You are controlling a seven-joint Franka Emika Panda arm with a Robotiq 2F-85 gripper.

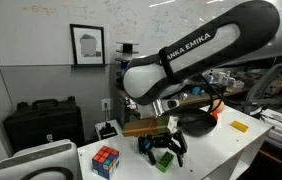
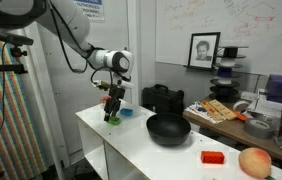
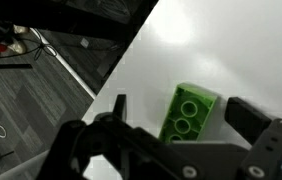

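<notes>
A green block (image 3: 189,113) with its hollow underside facing up lies on the white table (image 3: 201,40). My gripper is open in the wrist view, one finger (image 3: 111,120) left of the block and the other (image 3: 246,120) to its right. The block's lower end is hidden behind the gripper body. In exterior view 1 the fingers reach down around the green block (image 1: 165,161); whether they touch it I cannot tell. Exterior view 2 shows the gripper low over the green block (image 2: 114,121) near the table's left end.
A Rubik's cube (image 1: 105,161) sits left of the gripper in exterior view 1. Behind the block is a blue object (image 2: 126,112). A black pan (image 2: 168,131), a red block (image 2: 212,157) and a peach (image 2: 255,163) stand farther right. The table's edge drops off close by.
</notes>
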